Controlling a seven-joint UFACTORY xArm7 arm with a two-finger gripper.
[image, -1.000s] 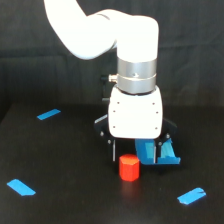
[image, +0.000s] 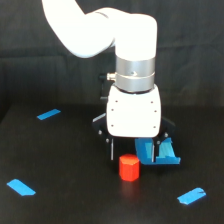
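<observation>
The white robot arm reaches down to its gripper (image: 133, 150), whose two dark fingers stand apart near a red hexagonal block (image: 129, 170) on the black table. A blue object (image: 169, 158) stands just behind and to the right of the block, partly hidden by the gripper. Whether anything is between the fingers is hard to tell.
Blue tape strips lie on the black table (image: 70, 160) at the back left (image: 48, 113), front left (image: 21, 187) and front right (image: 191, 195). The left side of the table is otherwise clear.
The gripper has shifted very slightly. The red block and blue object look unmoved.
</observation>
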